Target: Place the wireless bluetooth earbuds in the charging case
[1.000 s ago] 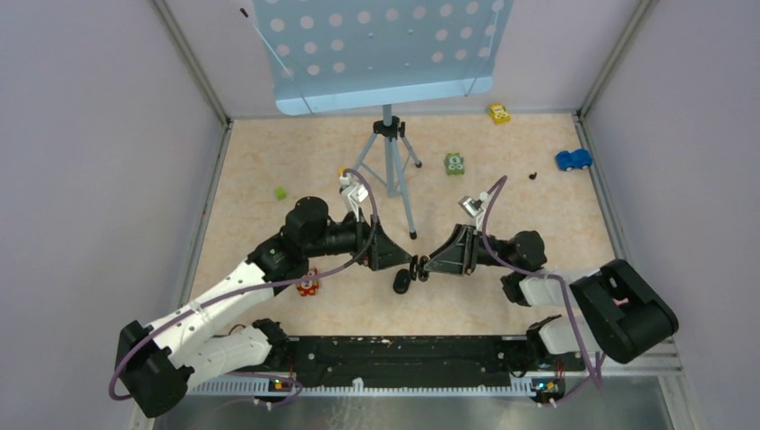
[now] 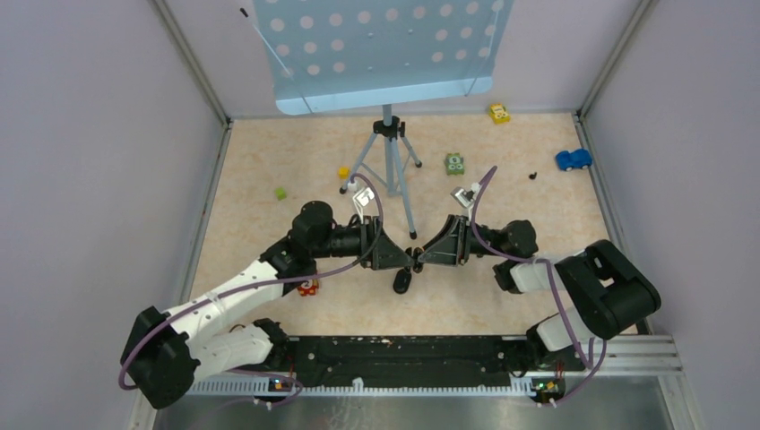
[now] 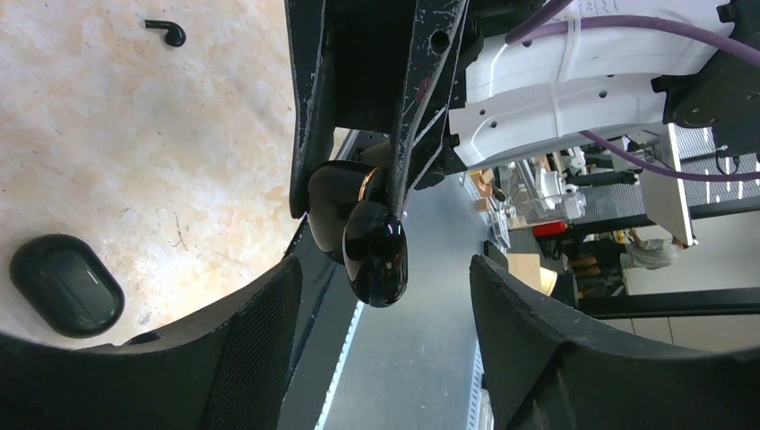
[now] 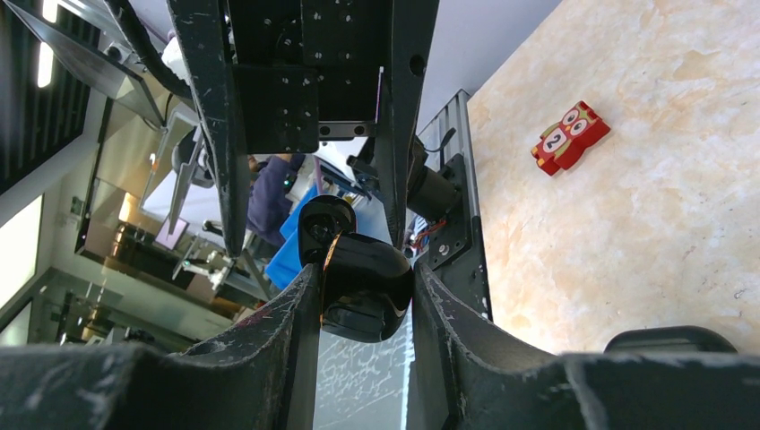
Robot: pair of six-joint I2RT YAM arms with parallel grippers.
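Between the two arms, my right gripper is shut on a glossy dark case point(image 4: 366, 260) with a gold-coloured line at its seam. Its two rounded halves point(image 3: 376, 255) look spread apart, held off the table. Around the case my left gripper stands part open, its fingers point(image 4: 235, 210) on either side with gaps showing, gripping nothing. Two black earbuds lie on the table; from above one is the small dark speck point(image 2: 532, 176) left of the blue car, the other is beneath the right arm. I cannot see into the case.
A black oval object point(image 3: 67, 285) rests on the table below the grippers. An owl block point(image 4: 571, 137) lies left of them. Behind stands a tripod point(image 2: 392, 161); farther right are a green block point(image 2: 454, 164) and a blue car point(image 2: 574, 159). The right side is mostly clear.
My right gripper has moved left and slightly toward the back with the case. The left gripper has shifted a little to the right, and the two now meet around the case.
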